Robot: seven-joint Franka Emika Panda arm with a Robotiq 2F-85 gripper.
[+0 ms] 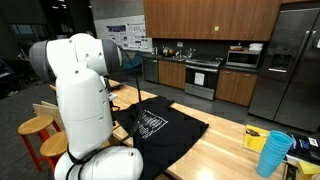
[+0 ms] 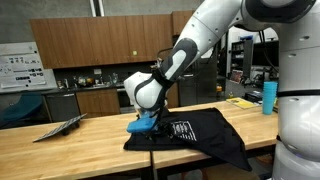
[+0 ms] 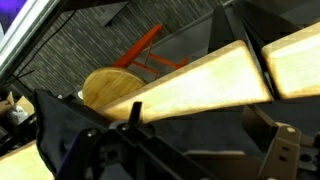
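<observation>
A black cloth with a white print [image 1: 180,125] lies spread over the wooden table. In the exterior view 2, its dark fabric [image 2: 215,127] reaches the table's near edge, and one part hangs over. My gripper is open near that edge. Between its separated fingers the wrist view shows black fabric [image 3: 205,130] and the pale table edge, with nothing held. The arm largely hides the gripper in the exterior view 1.
A stack of light-blue cups [image 1: 273,154] stands at the table's right end, with a yellow item [image 1: 256,137] nearby. Wooden stools [image 1: 38,126] stand beside the table. Bare wood [image 1: 215,150] lies to the right of the cloth.
</observation>
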